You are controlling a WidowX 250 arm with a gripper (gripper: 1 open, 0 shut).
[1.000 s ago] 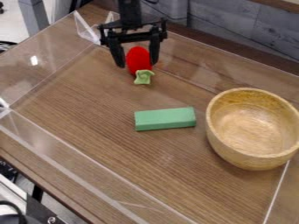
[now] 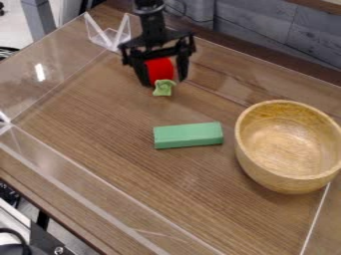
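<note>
My black gripper point(image 2: 156, 54) hangs at the top centre of the camera view, open, its fingers straddling a red object point(image 2: 159, 70) with a small green part point(image 2: 163, 88) at its lower end. The gripper partly hides the red object; whether the fingers touch it I cannot tell. Below, a green rectangular block point(image 2: 188, 134) lies on the wooden table point(image 2: 120, 179). A round tan bowl point(image 2: 286, 144) stands at the right.
A clear plastic item point(image 2: 108, 30) sits at the back left, beside the gripper. The left and front of the table are clear. The table edge runs along the left.
The gripper has moved slightly downward in the view over the red object, covering more of it. The block and bowl have not moved.
</note>
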